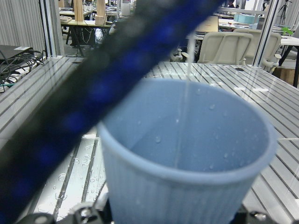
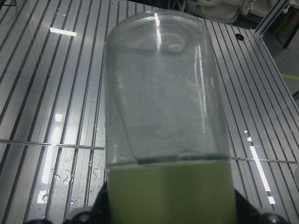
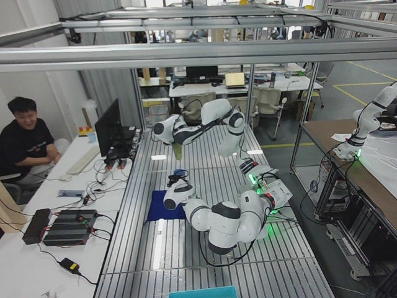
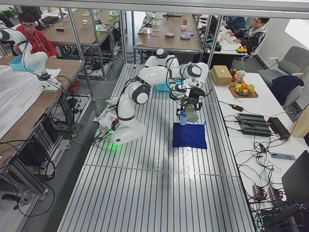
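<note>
A light blue cup (image 1: 187,186) fills the left wrist view, with my left gripper shut on it; droplets cling inside and a thin pale stream shows at its mouth. A clear container with a green band (image 2: 163,112) is held in my right gripper, tilted above the blue cup (image 4: 183,117); the container (image 4: 191,114) has liquid inside. Below both lies a dark blue cloth (image 4: 189,135) on the slatted metal table (image 4: 145,193).
A cyan bin (image 3: 201,292) sits at the near edge in the camera left view. Much of the table is bare, with water drops in places. A side desk with electronics and a seated person (image 3: 28,143) runs alongside.
</note>
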